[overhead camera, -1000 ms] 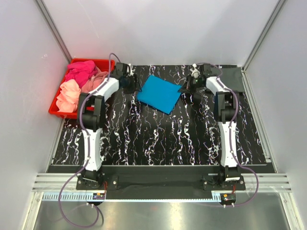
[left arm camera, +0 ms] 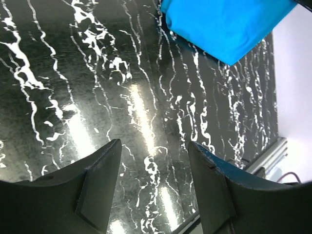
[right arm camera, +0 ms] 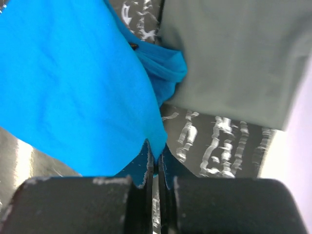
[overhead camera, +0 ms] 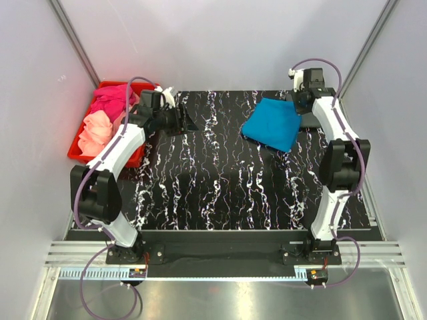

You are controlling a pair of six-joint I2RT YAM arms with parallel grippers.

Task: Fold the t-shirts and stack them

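A folded blue T-shirt lies at the right rear of the dark table, its right corner raised in my right gripper, which is shut on the cloth. In the right wrist view the shirt runs to the fingertips, beside a grey folded square. My left gripper is open above the table by the red bin, with nothing between its fingers; the left wrist view shows the blue shirt at its top right.
A red bin at the left holds pink, salmon and brownish cloths. The middle and front of the marble-patterned table are clear. White walls enclose the sides and back.
My right gripper has moved right with the blue shirt, pulling it toward the grey square. My left gripper has moved away from the shirt and sits nearer the red bin.
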